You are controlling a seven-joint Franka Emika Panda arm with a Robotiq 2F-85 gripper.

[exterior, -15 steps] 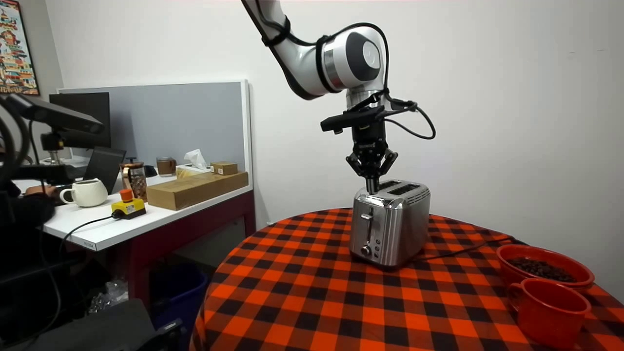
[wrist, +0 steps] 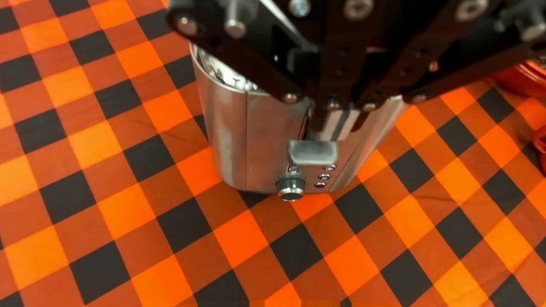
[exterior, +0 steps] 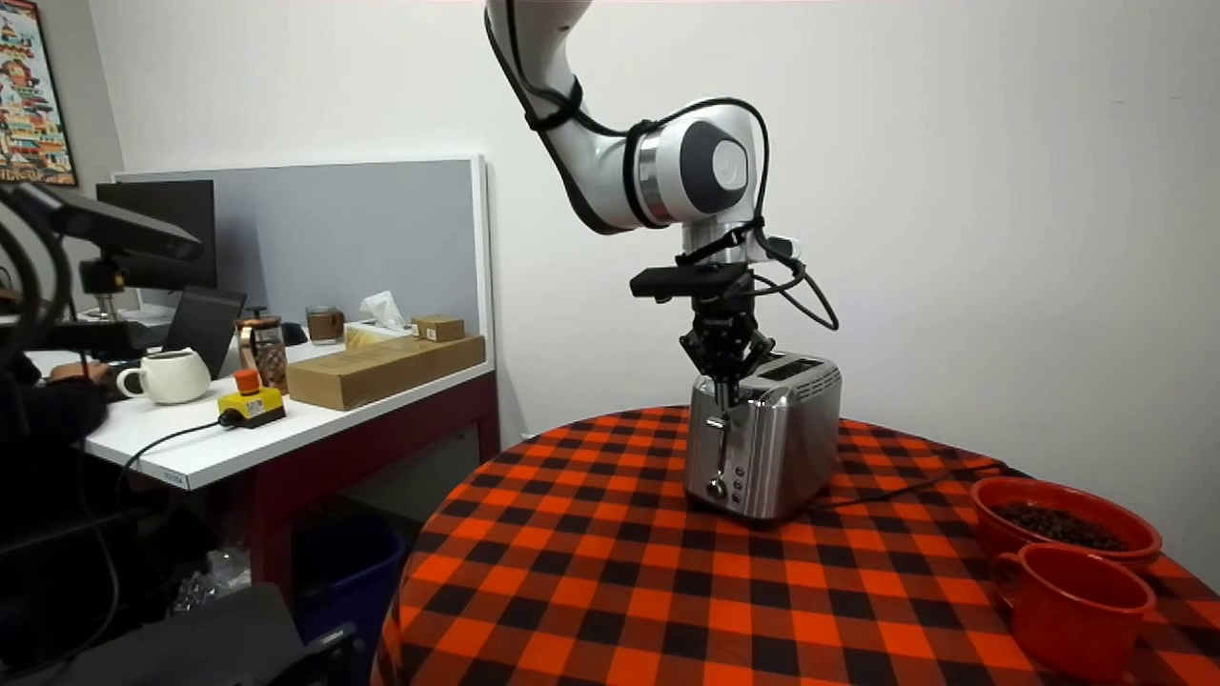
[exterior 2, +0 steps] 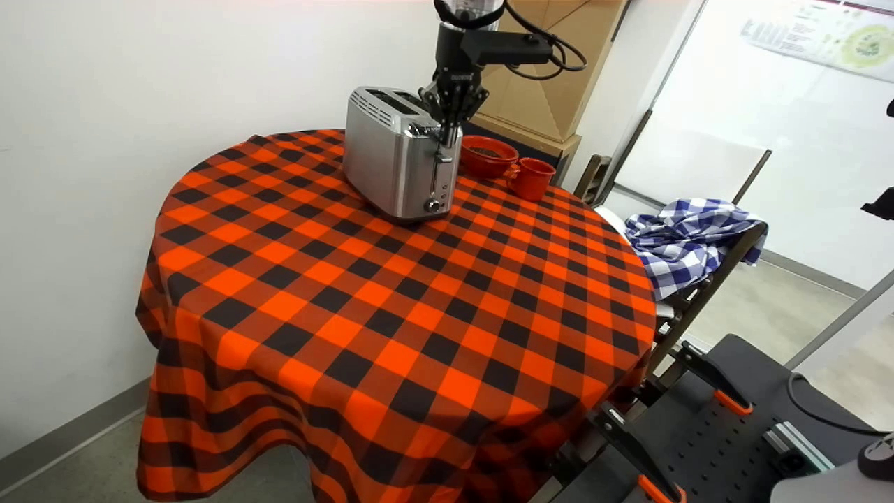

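Note:
A silver two-slot toaster (exterior: 761,452) stands upright on the checked cloth, its lever (wrist: 313,152) up near the top of the front slot. My gripper (exterior: 725,407) is shut, with nothing visible between its fingers, and points downward. In the wrist view its fingertips (wrist: 335,125) are right behind and above the lever, close to the toaster's front face. Exterior view 2 places the gripper (exterior 2: 448,144) at the upper front of the toaster (exterior 2: 390,159), just over the lever. Whether the fingertips touch the lever I cannot tell. Below the lever sits a round knob (wrist: 291,189) beside small buttons.
To the toaster's right are a red bowl (exterior: 1064,520) of dark beans and a red mug (exterior: 1075,606). A black cord (exterior: 915,486) runs from the toaster toward the bowl. The cloth (exterior 2: 335,310) in front of the toaster is clear.
The arm and gripper have come down, from above the toaster's top edge to its upper front near the lever. Toaster and lever look unmoved.

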